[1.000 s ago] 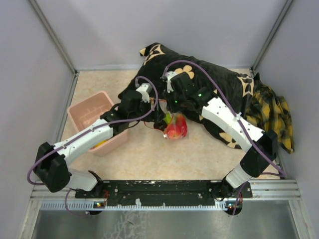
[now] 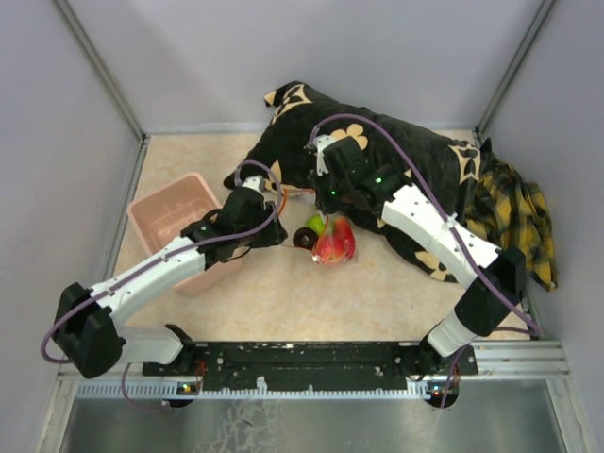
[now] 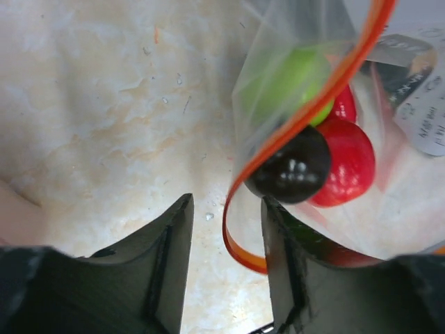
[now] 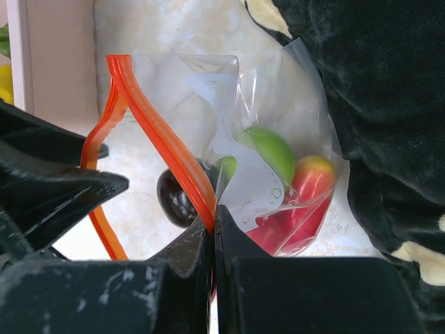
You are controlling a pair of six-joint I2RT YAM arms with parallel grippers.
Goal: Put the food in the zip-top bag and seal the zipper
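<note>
The clear zip top bag [image 4: 208, 97] with an orange zipper edge lies on its side, its mouth to the left. Inside are a dark round fruit [image 3: 295, 167], a green one [image 3: 281, 83] and red ones [image 3: 348, 163]. My right gripper is shut on the bag's upper edge, with the orange strip coming out between its fingers. At the mouth, my left gripper stands part open. In the left wrist view the loose orange edge [image 3: 240, 250] runs between its fingers, near the right one, not clamped. Nothing else shows between them.
A pink bin [image 2: 156, 212] stands left of the bag, partly under my left arm; yellow food [image 4: 6, 83] shows in it. A dark floral cushion [image 2: 415, 156] lies behind the bag, a plaid cloth [image 2: 514, 217] at far right. The front table is clear.
My left gripper has drawn back leftward and slightly forward, out of the bag's mouth to its edge. The dark fruit now shows clearly inside. My right arm has stayed still.
</note>
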